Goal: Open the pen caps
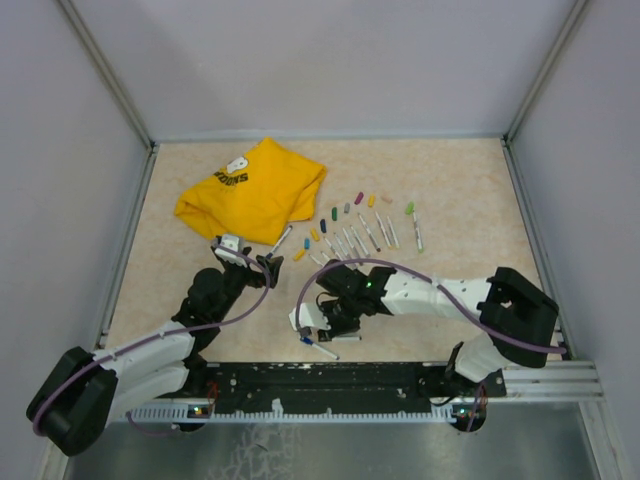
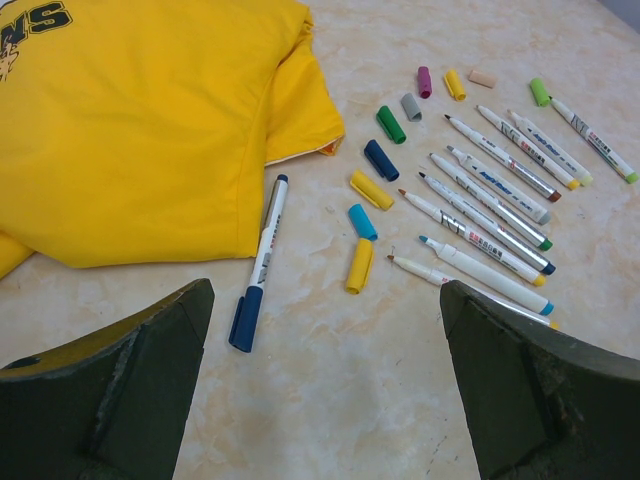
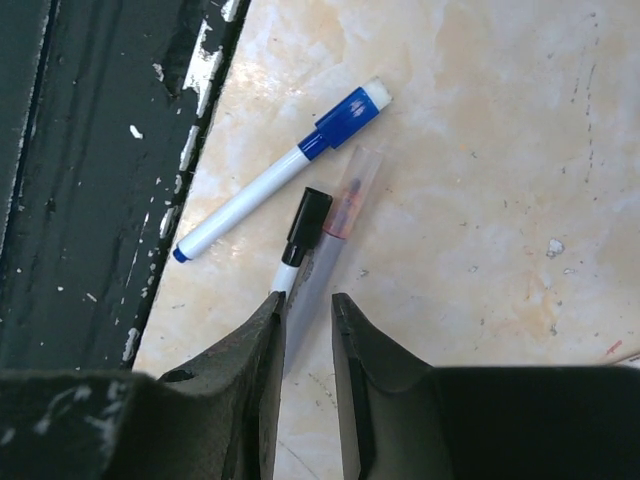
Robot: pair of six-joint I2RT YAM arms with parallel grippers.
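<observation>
In the right wrist view my right gripper is part open, with a narrow gap between its fingers. A black-capped marker (image 3: 305, 222) and a translucent capped pen (image 3: 325, 262) lie side by side on the table, running under that gap. Left of them is a white marker with a blue cap (image 3: 347, 117). My left gripper stands wide open and empty. Ahead of it lies a capped dark-blue marker (image 2: 266, 250), cap end nearest. Several uncapped pens (image 2: 488, 275) lie to the right, bare tips showing, with loose caps (image 2: 372, 190) beside them.
A yellow cloth (image 2: 150, 140) covers the back left, close to the dark-blue marker. The black front rail (image 3: 70, 200) runs beside the blue-capped marker. Bare table (image 1: 460, 190) is free at the back right.
</observation>
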